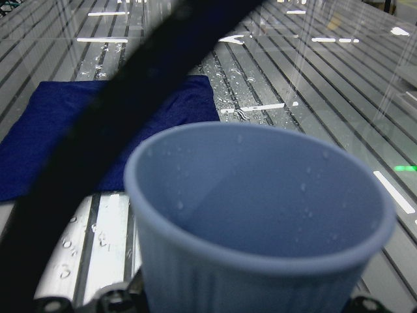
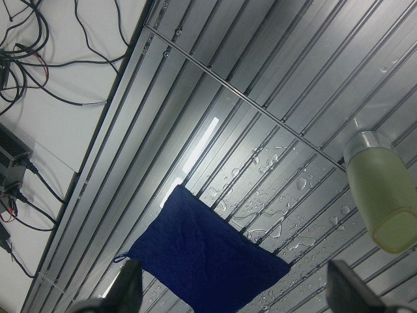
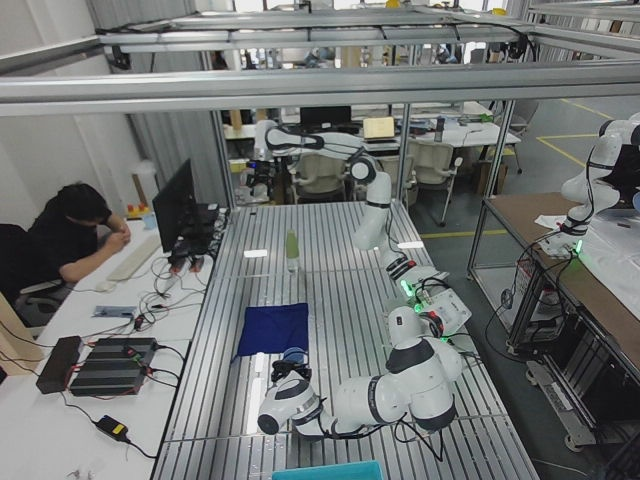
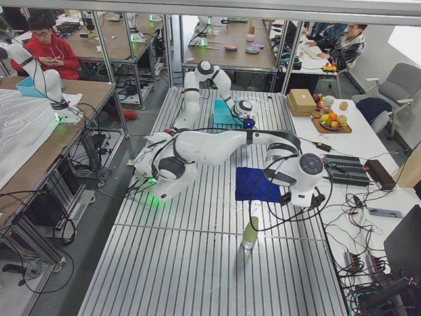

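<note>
A light blue cup [image 1: 254, 274] fills the left wrist view, between the fingers of my left gripper, which is shut on it; it also shows near the navy cloth in the camera left view [image 3: 294, 354]. The navy cloth [image 4: 256, 184] lies flat on the slatted metal table [image 4: 164, 263]. A pale green bottle [image 4: 250, 234] with a silver band stands beyond the cloth. My right gripper [image 3: 260, 176] is raised high over the far part of the table, above and away from the bottle. Its fingertips show apart at the bottom of the right wrist view, with nothing between them.
A teal bin [image 3: 325, 472] sits at the near end in the camera left view. Water drops lie on the table around cloth and bottle. The white side desk [image 3: 120, 420] holds cables and black boxes. The far part of the table is mostly clear.
</note>
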